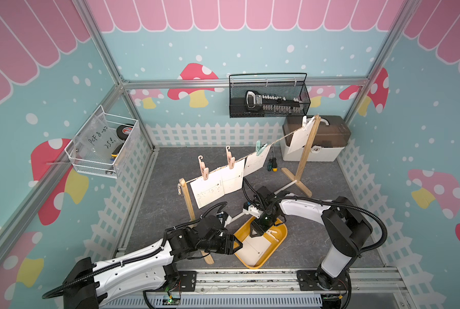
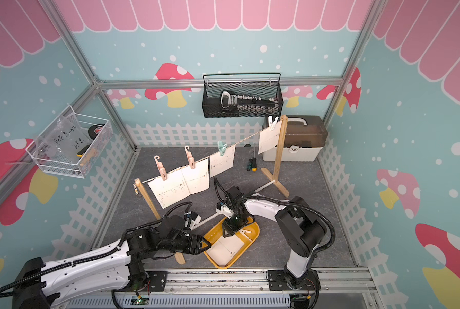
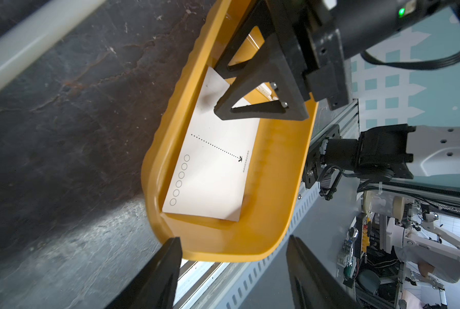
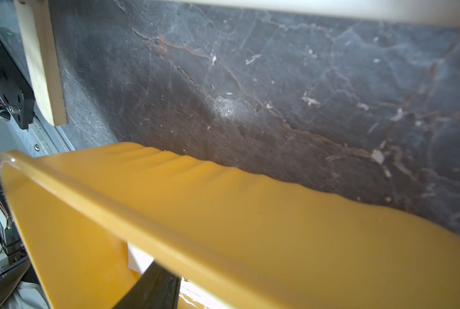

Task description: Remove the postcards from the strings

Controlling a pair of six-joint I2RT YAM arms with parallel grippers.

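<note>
Several white postcards hang from the slanting string: a left one [image 1: 206, 193] and its neighbour [image 1: 233, 178] under pink clips, one [image 1: 254, 161] under a teal clip, and one [image 1: 298, 138] by the far post. Another postcard [image 3: 212, 159] lies flat in the yellow tray [image 1: 281, 242], white clips [image 1: 272, 235] beside it. At the tray's left side, my left gripper is part open and empty. My right gripper is over the tray's far end, fingers parted, above the card; the right wrist view shows just one finger [image 4: 152, 288].
Wooden posts [image 1: 307, 149] on floor bases hold the string, joined by a white rod [image 3: 24, 46] behind the tray. A toolbox [image 1: 317, 139] and screwdrivers [image 1: 274, 164] stand at the back. The floor left of the cards is clear.
</note>
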